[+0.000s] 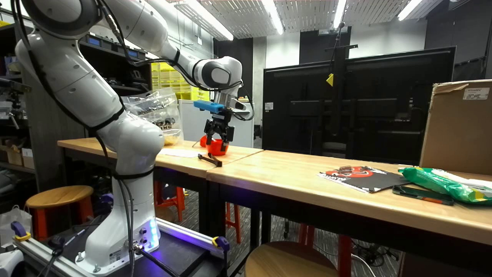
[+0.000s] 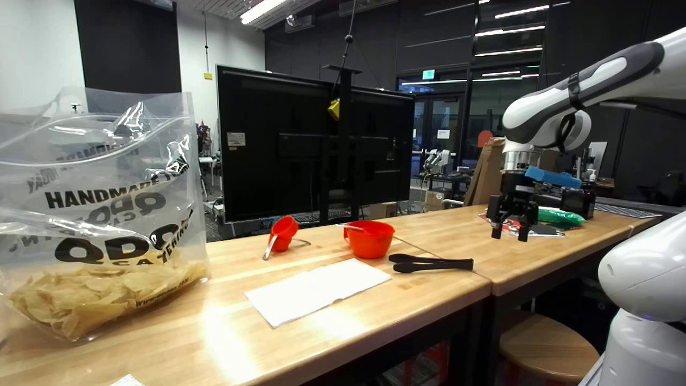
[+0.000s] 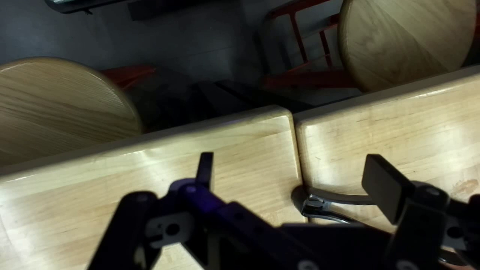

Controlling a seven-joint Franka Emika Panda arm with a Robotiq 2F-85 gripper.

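My gripper hangs above the tables with its fingers apart and nothing between them; in the second exterior view the gripper points straight down. Black tongs lie on the table near the seam between the two tabletops. From the wrist, the hinge end of the tongs shows below the gripper, partly covered by the right finger. A red bowl with a light handle in it stands behind the tongs. Farther left, a red measuring cup lies tipped. A white paper sheet lies flat in front.
A clear bag of chips stands at the table's left end. On the other tabletop lie a black and red bag, a green packet and a dark phone-like object. A cardboard box rises behind them. Bare wood lies between.
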